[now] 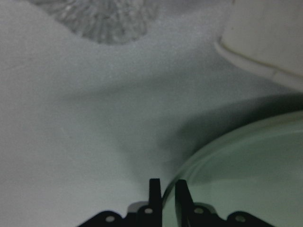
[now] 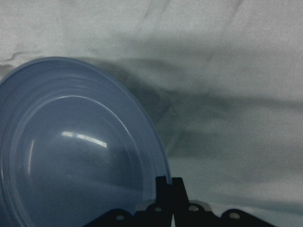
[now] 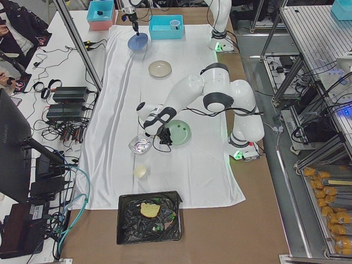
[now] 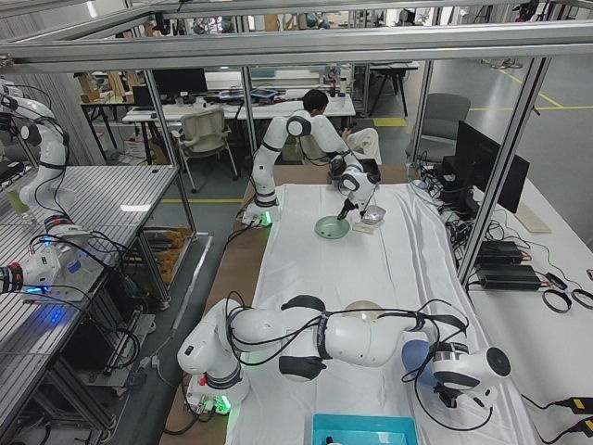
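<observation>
A green plate [image 3: 180, 130] lies on the white cloth. My left gripper is at its rim, fingertips either side of the edge with a small gap; whether it grips is unclear. A blue plate [image 2: 75, 142] is held up off the cloth at the far end in the left camera view. My right gripper is shut on its rim, fingertips together at the edge. A crumpled foil dish [image 3: 139, 144] and a cream cup [image 3: 140, 171] stand near the green plate.
A beige plate [image 3: 160, 69] lies mid-cloth. A teal bin [image 3: 157, 34] with a cup stands at the far end. A black lined tray [image 3: 124, 220] with bread and scraps sits at the near edge. The cloth between plates is clear.
</observation>
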